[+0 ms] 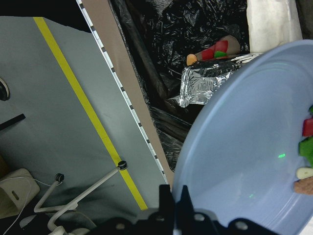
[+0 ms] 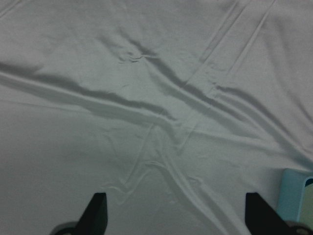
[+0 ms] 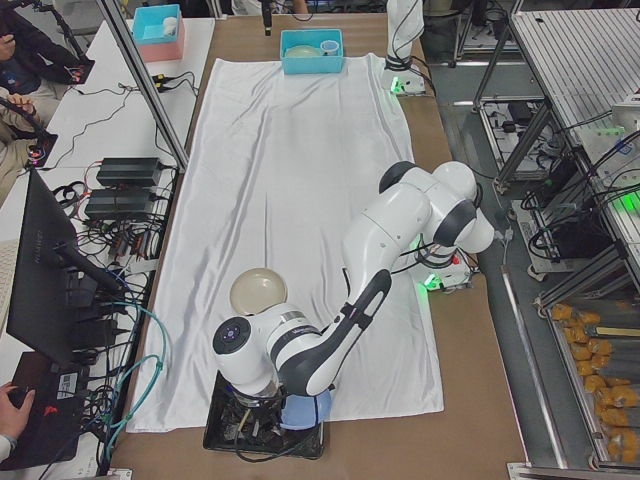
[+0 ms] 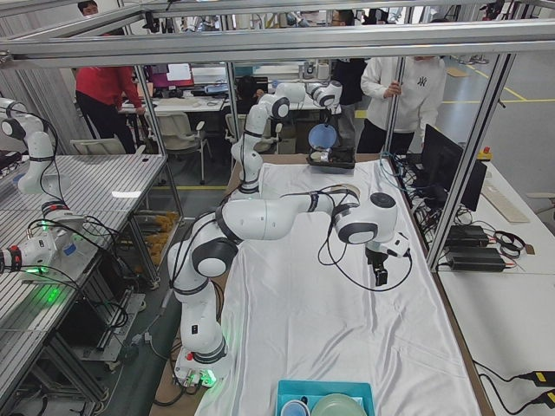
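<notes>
A light blue plate [image 1: 234, 147] is gripped at its rim by my left gripper, shut on it over a black lined bin [image 3: 220, 435]; colored food pieces [image 1: 305, 147] rest on the plate's right side. The plate also shows upright at the far end [image 4: 322, 135]. Below it in the left wrist view lie a foil item [image 1: 200, 85] and small colored pieces in the bin. My right gripper is open above the white cloth [image 2: 146, 73], nothing between its fingers. A beige plate [image 3: 258, 285] rests on the cloth.
A teal box [image 3: 312, 60] with dishes sits at the opposite end of the cloth, its corner [image 2: 288, 196] in the right wrist view. A monitor [image 3: 40, 280] and cables line the side table. Much of the cloth's middle is clear.
</notes>
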